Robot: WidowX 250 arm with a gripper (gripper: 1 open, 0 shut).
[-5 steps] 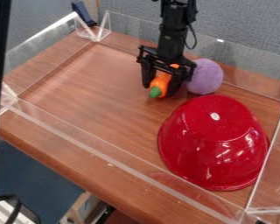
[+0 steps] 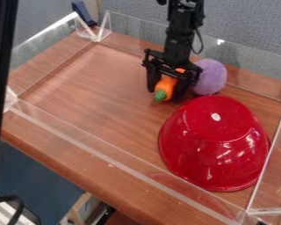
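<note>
My black gripper [image 2: 168, 76] is low over the back middle of the wooden surface, its fingers around an orange carrot [image 2: 167, 87] with a green end pointing toward the camera. Whether the fingers are closed on the carrot or only around it is hard to tell. A purple ball [image 2: 212, 77] sits just right of the gripper, close to it. In front and to the right lies an upturned red bowl [image 2: 213, 141].
Clear plastic walls [image 2: 119, 161] border the wooden surface [image 2: 96, 97]. Its left and middle area is bare. A grey padded panel [image 2: 248, 39] stands behind.
My gripper has shifted very slightly over the last second around the carrot. The bowl looks unmoved, but the ball has shifted slightly to the right.
</note>
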